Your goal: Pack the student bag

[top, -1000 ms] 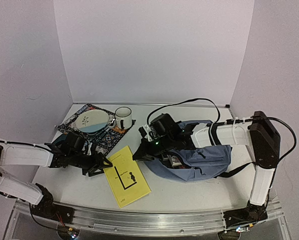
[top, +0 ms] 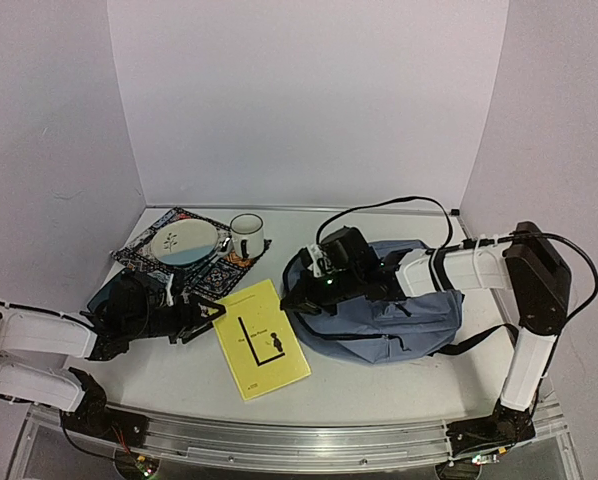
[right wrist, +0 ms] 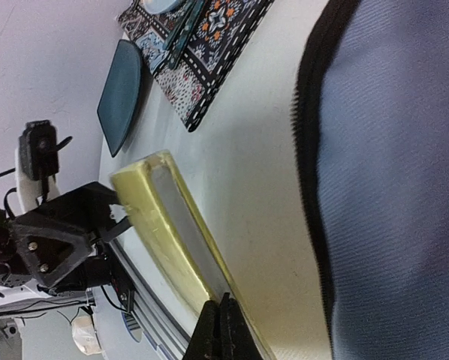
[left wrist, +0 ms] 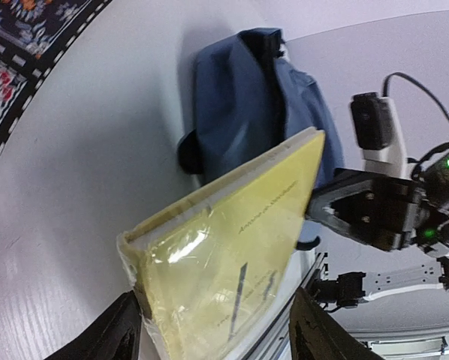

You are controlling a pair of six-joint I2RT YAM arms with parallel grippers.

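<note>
A yellow book (top: pixel 262 340) lies tilted, cover up, between my two grippers. My left gripper (top: pixel 219 312) is at its left edge; in the left wrist view its open fingers (left wrist: pixel 116 330) stand either side of the near end of the yellow book (left wrist: pixel 232 247). My right gripper is shut at the opposite edge, its tips against the page edges of the yellow book (right wrist: pixel 161 214); whether any of it is pinched between them cannot be seen. The blue-grey bag (top: pixel 419 325) lies under my right arm, its opening partly hidden.
A patterned cloth (top: pixel 219 275) at the back left bears a plate (top: pixel 184 242), with a white mug (top: pixel 246 236) at its right edge. A dark teal item (right wrist: pixel 119 97) lies near my left arm. The front right of the table is clear.
My left gripper has risen and moved slightly toward the back.
</note>
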